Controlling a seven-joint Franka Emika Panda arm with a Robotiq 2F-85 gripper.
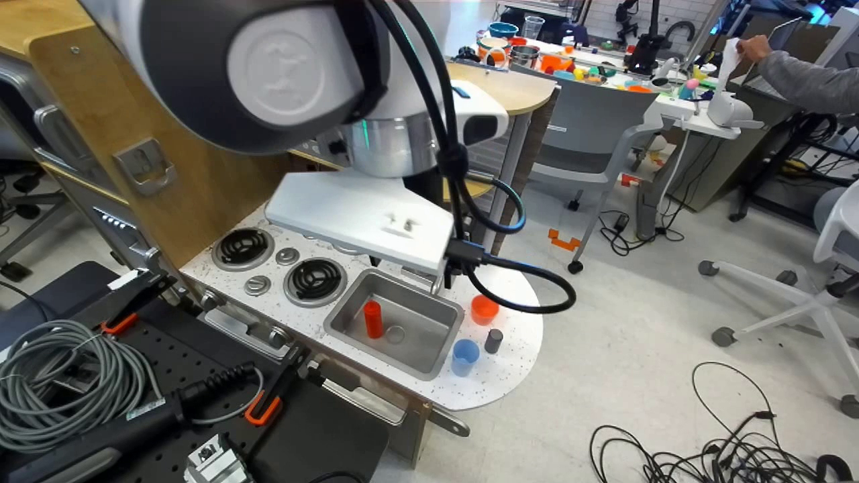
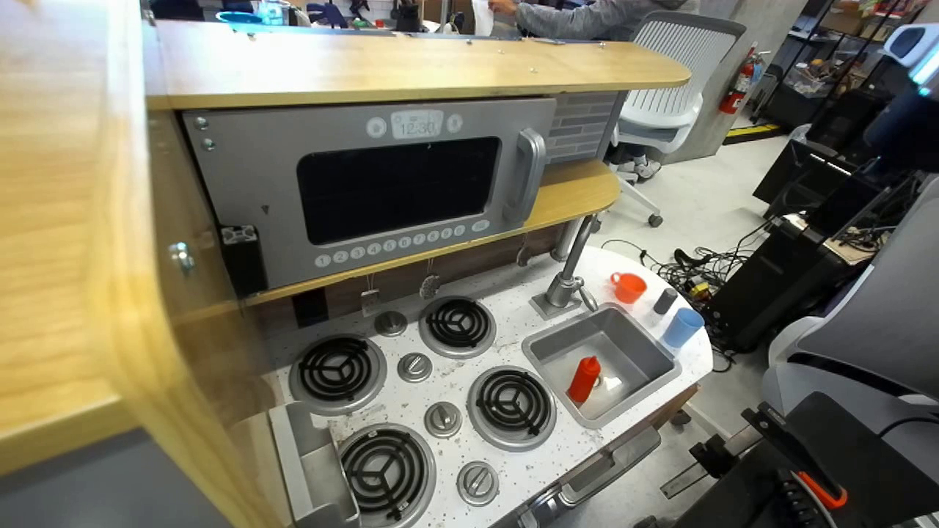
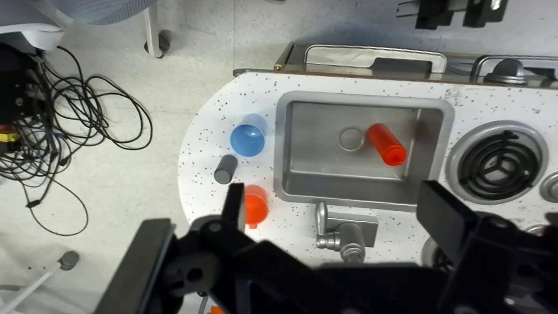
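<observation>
Widely spread, my gripper is open in the wrist view, with no object between its fingers. It hangs above the toy kitchen's sink side. Inside the grey sink a red bottle stands upright; exterior view 2 shows the same bottle near one sink wall. On the white counter beside the sink are a blue cup, a small dark grey cylinder and an orange-red cup, which one finger partly overlaps in the wrist view. Exterior view 1 hides most of the fingers behind the arm.
The faucet rises behind the sink, below a wooden shelf. Several stove burners and knobs are on the sink's other side. A toy microwave stands over the burners. Past the rounded counter end is open floor.
</observation>
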